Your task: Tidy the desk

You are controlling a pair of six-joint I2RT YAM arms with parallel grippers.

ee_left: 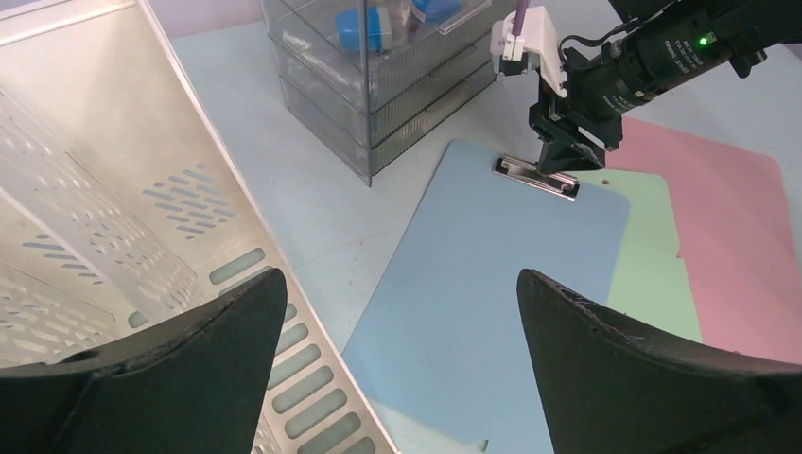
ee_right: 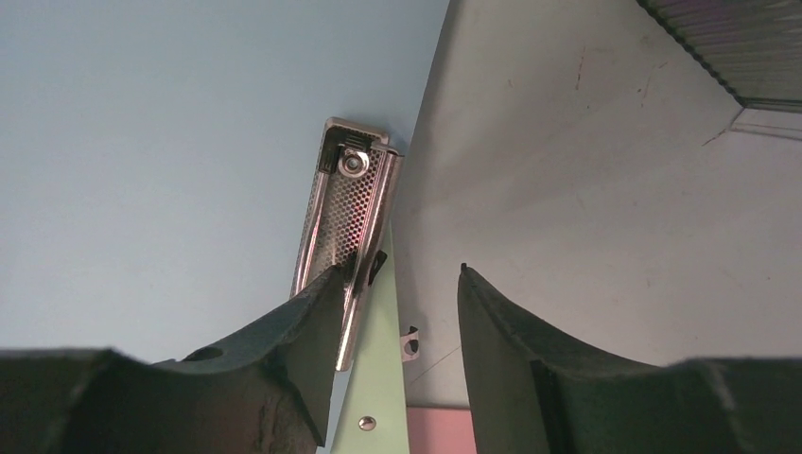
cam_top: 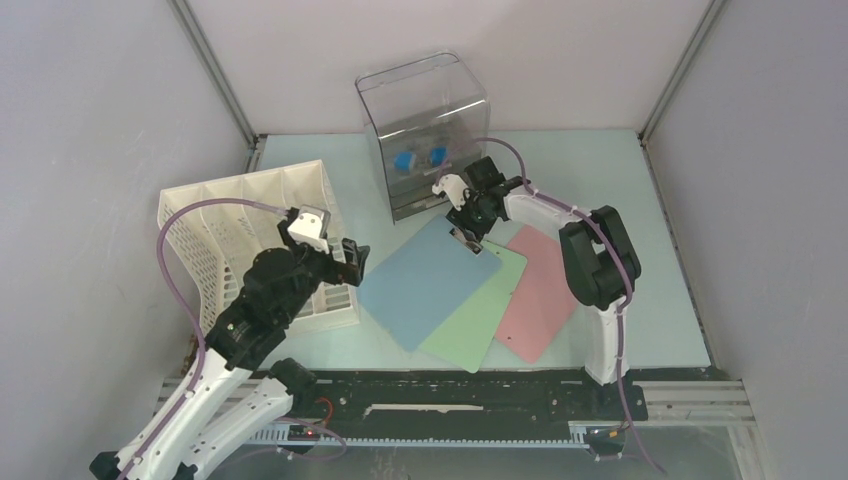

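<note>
Three clipboards lie overlapping on the desk: blue (cam_top: 420, 290), green (cam_top: 470, 330) and pink (cam_top: 545, 300). My right gripper is low at the blue board's metal clip (ee_right: 336, 218), its left finger by the clip, the fingers part open over the board's edge. My left gripper is open, held high over the front right side of the white slotted rack (ee_left: 113, 189), with nothing between its fingers.
A clear drawer box (cam_top: 420, 120) with blue items inside stands at the back, just behind the right gripper. The white rack fills the left side. Bare desk (cam_top: 630, 220) shows at the right.
</note>
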